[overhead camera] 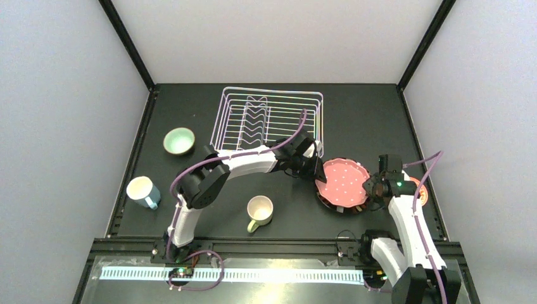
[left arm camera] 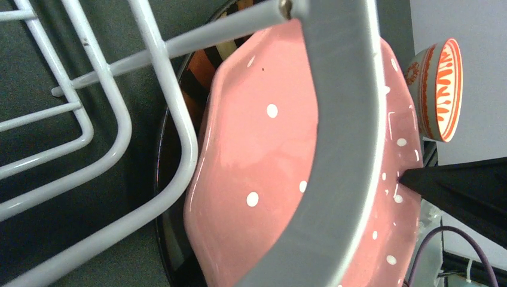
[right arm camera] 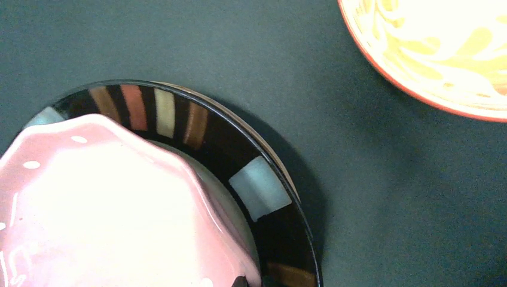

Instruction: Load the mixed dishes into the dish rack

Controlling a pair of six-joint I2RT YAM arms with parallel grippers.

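Note:
A pink, white-dotted plate [overhead camera: 342, 183] with a wavy rim lies over a black plate with coloured blocks [right arm camera: 275, 209], right of centre. My right gripper [overhead camera: 369, 186] is shut on the pink plate's right rim; in the right wrist view its fingertips barely show at the bottom edge, at that rim. In the left wrist view a dark finger [left arm camera: 460, 188] of the right gripper meets the rim. My left gripper [overhead camera: 322, 178] is open at the pink plate's left edge; its fingers are hidden in its own wrist view. The white wire dish rack [overhead camera: 273, 90] stands empty behind.
An orange-patterned bowl [left arm camera: 427, 89] sits right of the plates, partly behind the right arm. A green bowl [overhead camera: 179, 140] and a blue-handled mug [overhead camera: 143, 191] stand at the left, a cream mug [overhead camera: 260, 209] at front centre. The left arm crosses before the rack.

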